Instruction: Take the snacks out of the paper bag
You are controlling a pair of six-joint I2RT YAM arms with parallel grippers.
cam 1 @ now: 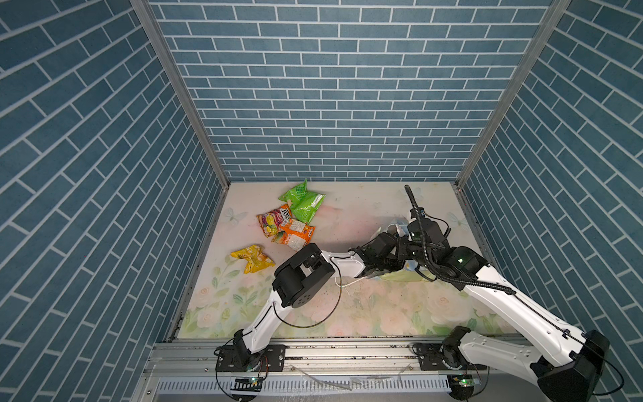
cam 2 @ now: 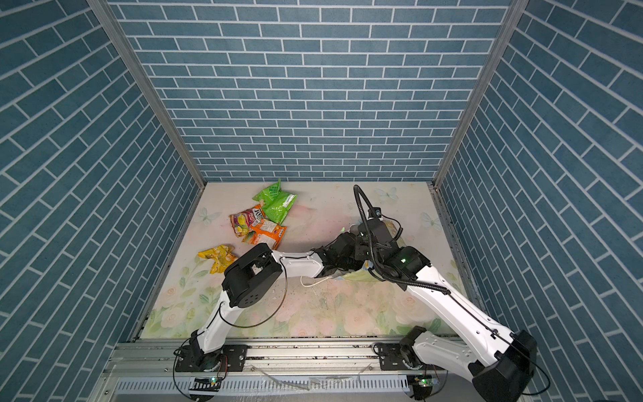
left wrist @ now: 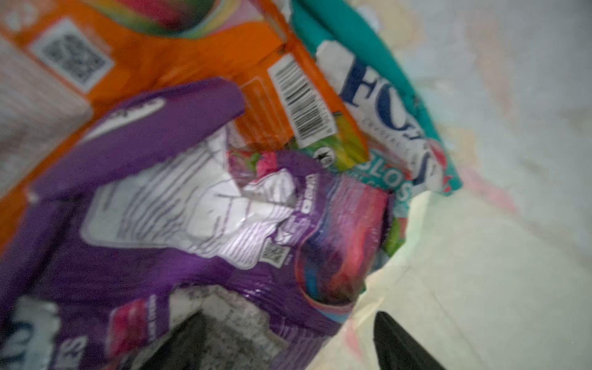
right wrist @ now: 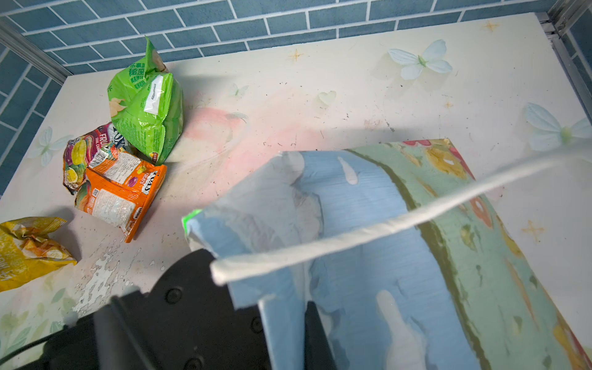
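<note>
The paper bag (right wrist: 370, 234) lies on its side at the table's right half, blue and green, with a white rope handle (right wrist: 400, 215). My right gripper (cam 1: 412, 244) is shut at its rim; what is between its fingers is hard to tell. My left gripper reaches into the bag's mouth, fingers apart, over a purple snack packet (left wrist: 141, 259). Behind that lie an orange packet (left wrist: 185, 55) and a teal Fox's packet (left wrist: 382, 111).
At the left lie several snacks: green packets (right wrist: 148, 117), an orange packet (right wrist: 117, 197), a fruit packet (right wrist: 80, 154) and a yellow packet (right wrist: 30, 252). The table's back centre is clear, as is its front right.
</note>
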